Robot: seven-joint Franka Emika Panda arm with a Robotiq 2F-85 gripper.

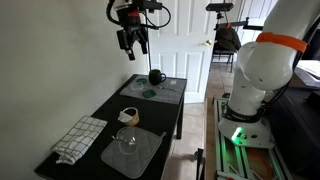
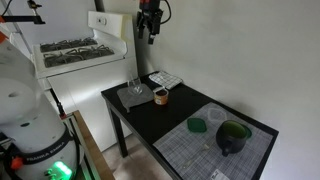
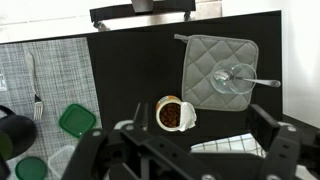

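My gripper (image 1: pixel 135 50) hangs open, high above the black table, with nothing between its fingers. Below it in the wrist view stands a cup (image 3: pixel 170 115) with brown bits inside and something pale at its side. A clear bowl (image 3: pixel 234 78) with a spoon (image 3: pixel 262 81) rests on a grey square mat (image 3: pixel 205 70). On the grey placemat (image 3: pixel 60 60) lie a fork (image 3: pixel 35 88) and a green square item (image 3: pixel 77 120). A dark mug (image 2: pixel 234 137) stands on that same placemat, cut off at the wrist view's left edge.
A checked white cloth (image 1: pixel 80 139) lies beside the wall. The stove (image 2: pixel 80 52) stands beyond one end of the table. Bare black tabletop (image 3: pixel 135 65) separates the placemat from the square mat.
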